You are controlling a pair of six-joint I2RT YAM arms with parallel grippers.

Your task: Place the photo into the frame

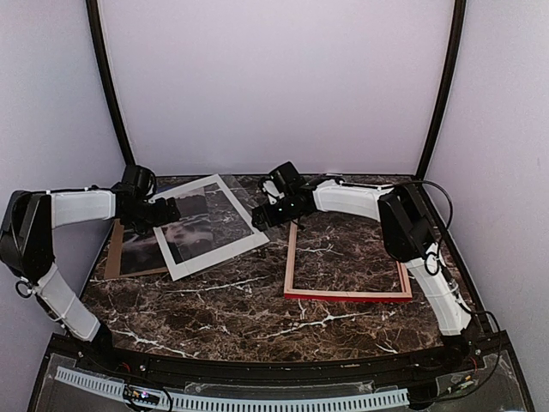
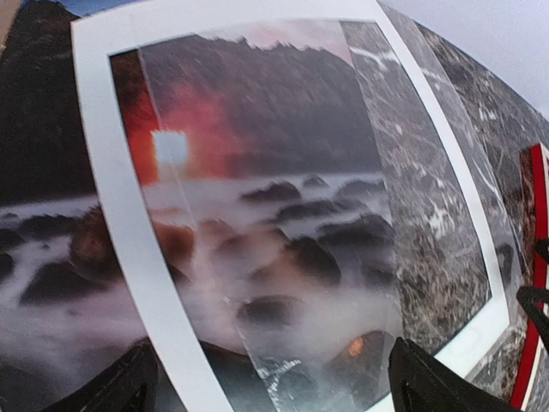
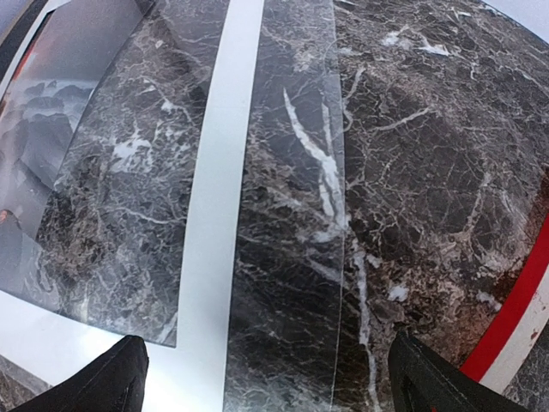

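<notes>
The photo (image 2: 283, 129), a dark seascape with a red sky, lies at the table's left. It is partly covered by a white mat (image 1: 220, 258) and shows through the mat's opening and past its left side. A clear sheet (image 3: 292, 257) overlaps the mat and sticks out beyond its right strip. At right, the red and pale wood frame (image 1: 347, 297) lies flat with marble visible inside it. My left gripper (image 1: 165, 212) is open above the mat's left strip. Over the mat's right side, my right gripper (image 1: 261, 218) hangs open, nothing between its fingers.
A brown board (image 1: 113, 257) edges out from beneath the photo at far left. Bare marble table (image 1: 223, 322) stretches across the front. Only a narrow gap separates the clear sheet from the frame.
</notes>
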